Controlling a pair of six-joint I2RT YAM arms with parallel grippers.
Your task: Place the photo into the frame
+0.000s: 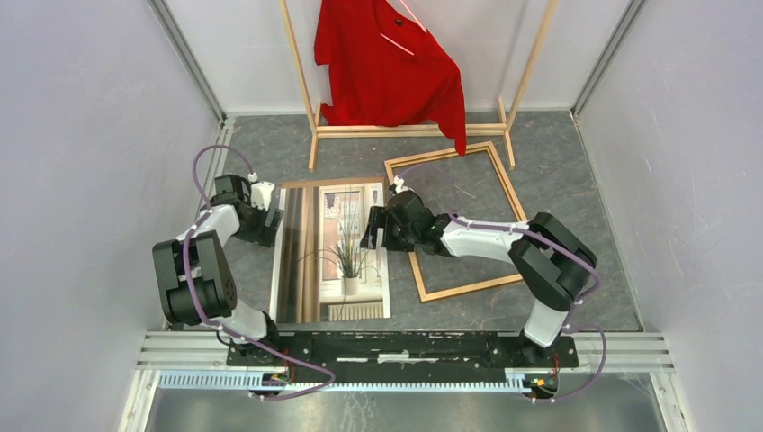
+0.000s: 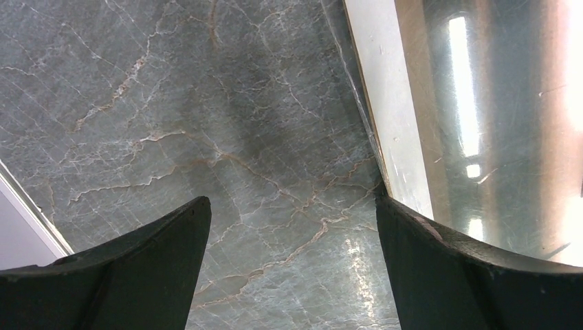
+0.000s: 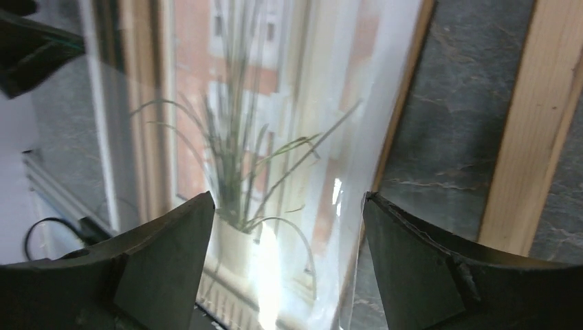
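The photo [image 1: 306, 256], a plant in a white pot before striped curtains, lies flat on the table left of centre. To its right rests the empty wooden frame [image 1: 468, 288], bare table inside it. My left gripper [image 1: 272, 227] is at the photo's left edge, open; in the left wrist view its right finger [image 2: 440, 268] lies by the white border and nothing sits between the fingers. Open as well, my right gripper [image 1: 372, 229] hovers over the photo's right edge. In the right wrist view the photo's right border [image 3: 371, 117] runs between its fingers, though whether they touch it I cannot tell.
Behind the work area stands a wooden rack [image 1: 405, 131] with a red shirt [image 1: 387, 72] hanging from it, its hem reaching near the frame's back edge. Walls close off both sides. Grey table [image 1: 576, 207] is free right of the frame.
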